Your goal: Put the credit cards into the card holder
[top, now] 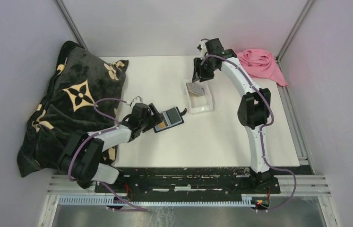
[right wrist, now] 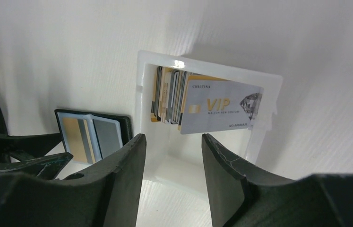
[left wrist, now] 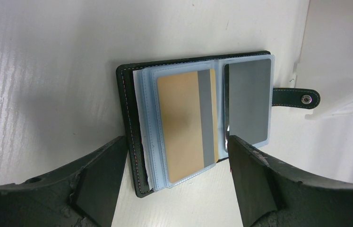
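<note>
The card holder (left wrist: pixel 133 137) lies opened flat on the table, with a gold card (left wrist: pixel 180 127) in its left sleeve and a dark grey pocket (left wrist: pixel 249 99) on the right half. Around its near left end my left gripper stands open, nothing gripped. Several cards lean in a row inside the white box (right wrist: pixel 198 177); in front is a silver VIP card (right wrist: pixel 219 106), tilted across the others. Above that box my right gripper is open, and its fingers (right wrist: pixel 129 158) hold nothing.
A dark patterned cushion (top: pixel 80 104) fills the left side, and a pink cloth (top: pixel 262 66) lies at the back right corner. The strap (left wrist: pixel 295 98) of the holder points toward the box. Free table lies in front and to the right.
</note>
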